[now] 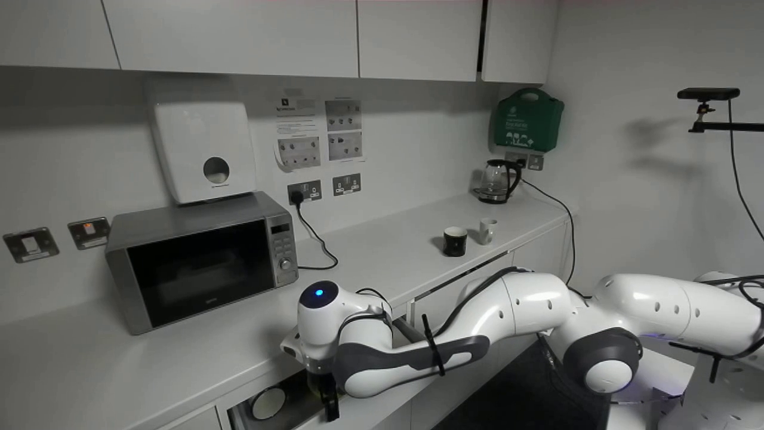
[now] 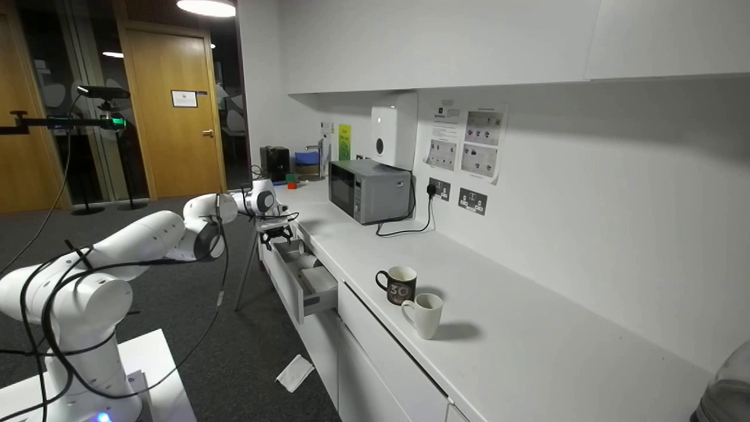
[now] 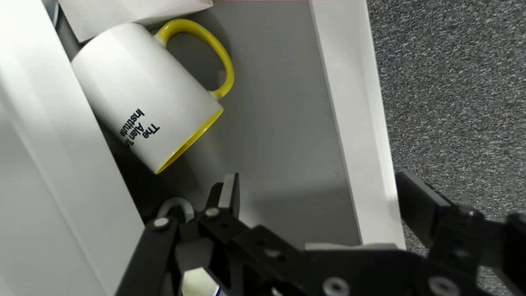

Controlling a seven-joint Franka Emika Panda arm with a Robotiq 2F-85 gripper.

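Note:
An open drawer (image 2: pixel 286 280) holds a white mug (image 3: pixel 148 93) with a yellow handle and rim, lying on its side against the wall nearest the counter. Fingers apart, my gripper is over the drawer's front panel (image 3: pixel 362 123). In the wrist view one of its fingers (image 3: pixel 229 195) appears above the drawer floor, the other above the carpet outside. Nothing is held; whether a finger touches the panel cannot be told. Part of a pale round item (image 3: pixel 198 282) shows beneath the gripper body. On the counter stand a black mug (image 2: pixel 401 287) and a white mug (image 2: pixel 426 315).
A microwave (image 1: pixel 204 269) sits on the counter (image 1: pixel 372 251) beside the arm. The kettle (image 1: pixel 499 181) is at the far end, its cable hanging down. Free counter lies between microwave and mugs. Some white paper (image 2: pixel 295 373) rests on the floor.

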